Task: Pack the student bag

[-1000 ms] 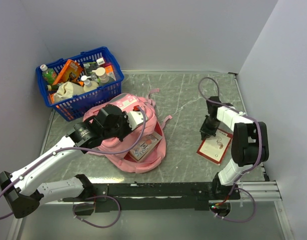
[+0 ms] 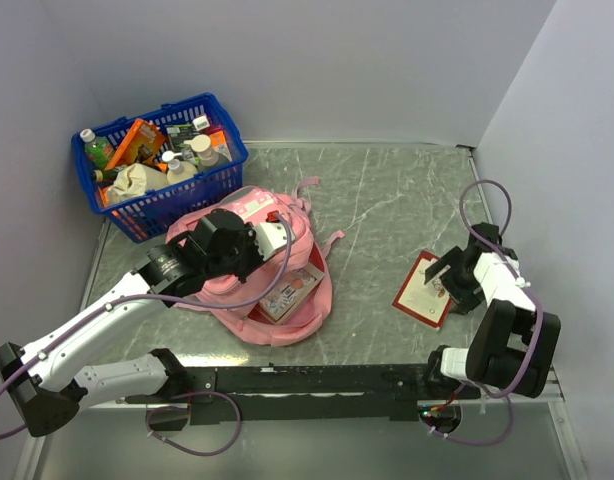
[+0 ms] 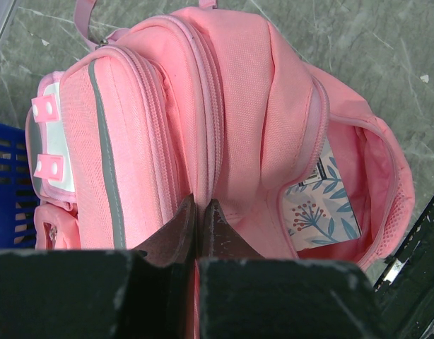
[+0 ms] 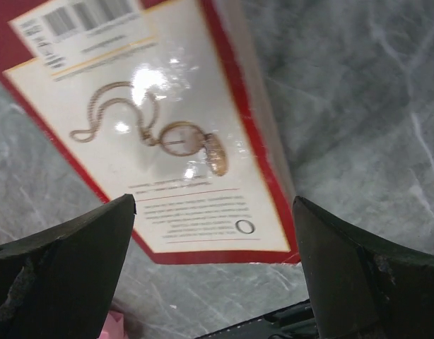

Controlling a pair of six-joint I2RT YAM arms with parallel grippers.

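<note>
An open pink backpack (image 2: 302, 318) lies on the grey floor, left of centre. My left gripper is shut on a seam of its pink cloth, between two zipped sections. Inside the bag's opening rests a box with blue leaf prints (image 3: 323, 208). To the right, flat on the floor, lies a red-bordered book (image 2: 419, 291) with a pocket-watch picture. My right gripper stands open above this book (image 4: 192, 191), one finger towards either long side, nothing held. In the top view the right gripper (image 2: 450, 283) covers the book's right part.
Behind the bag, at the back left, stands a blue basket (image 2: 159, 222) full of bottles and boxes. A black rail (image 2: 297, 380) runs along the front edge. Bare floor (image 2: 372, 210) lies between bag and book.
My right gripper came forward and right to hang over the book, turned differently. The left arm, the bag and the book look unmoved.
</note>
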